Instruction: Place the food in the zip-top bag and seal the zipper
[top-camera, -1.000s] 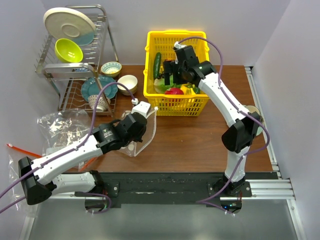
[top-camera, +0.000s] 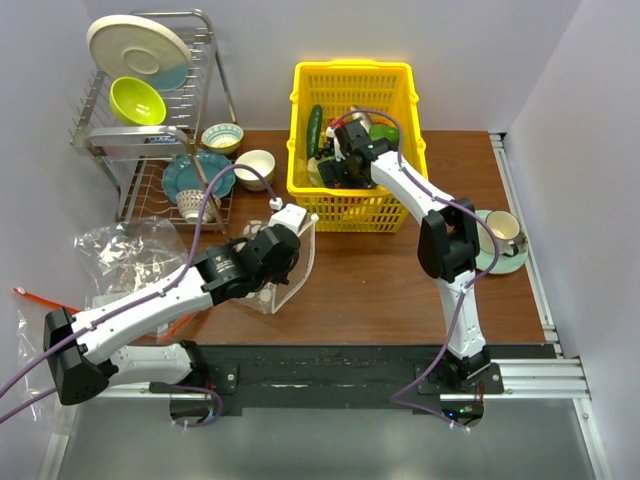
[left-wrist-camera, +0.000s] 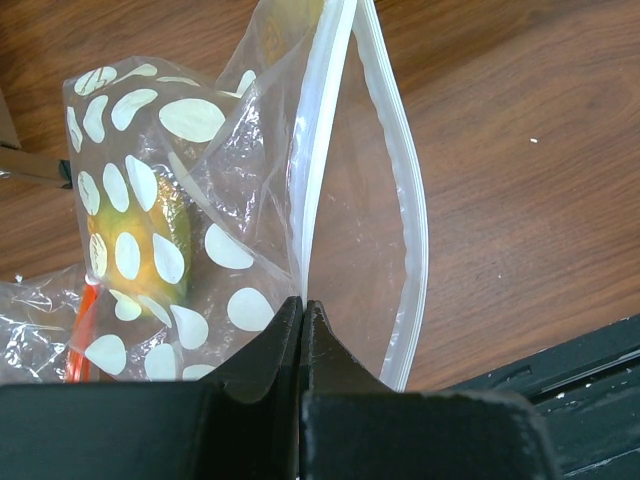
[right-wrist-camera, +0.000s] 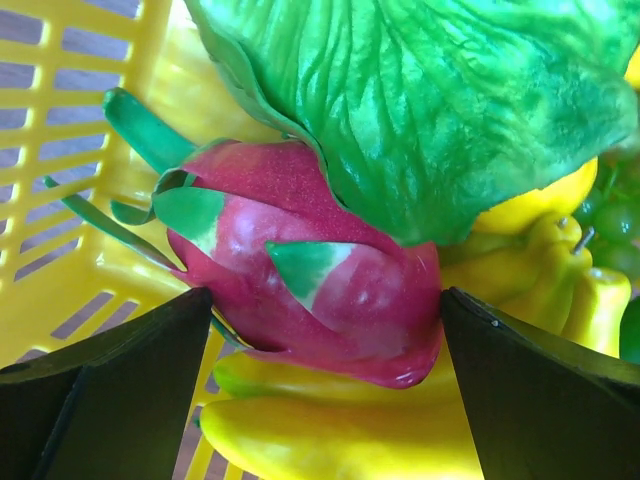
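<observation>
A clear zip top bag with white dots lies on the table with its white zip edge parted from the opposite lip. Something yellow-orange shows through the bag's wall. My left gripper is shut on the near lip of that bag. Inside the yellow basket, my right gripper stands open, its fingers on either side of a pink dragon fruit; whether they touch it I cannot tell. A green cabbage-like leaf overlaps the fruit, and yellow bananas lie below it.
A dish rack with plates and bowls stands at the back left. Beside the basket is a white bowl; a cup on a saucer sits far right. The table's middle front is clear.
My right gripper has moved down into the basket, over the dragon fruit that showed uncovered in the top view a second ago. The left arm has barely moved.
</observation>
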